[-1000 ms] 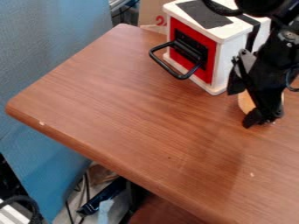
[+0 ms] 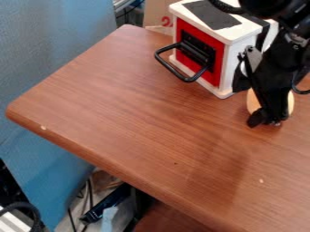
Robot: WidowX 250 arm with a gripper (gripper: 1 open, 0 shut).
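Note:
My black gripper (image 2: 269, 116) points down at the right side of the tabletop, over a pale orange round object (image 2: 284, 101) that is mostly hidden behind it. Whether the fingers are open or shut, or touch that object, is unclear. Left of and behind the gripper stands a white box (image 2: 230, 32) with a red front (image 2: 211, 67), a black handle sticking out, and a dark patch on top.
The wooden table (image 2: 133, 127) is clear across its middle and left. Beyond its left edge are a blue wall (image 2: 36, 63) and cables below. A cardboard box (image 2: 158, 14) is behind the white box.
Over the last second my gripper has shifted slightly up, with small changes in its pose over the orange object. The white box appears unmoved.

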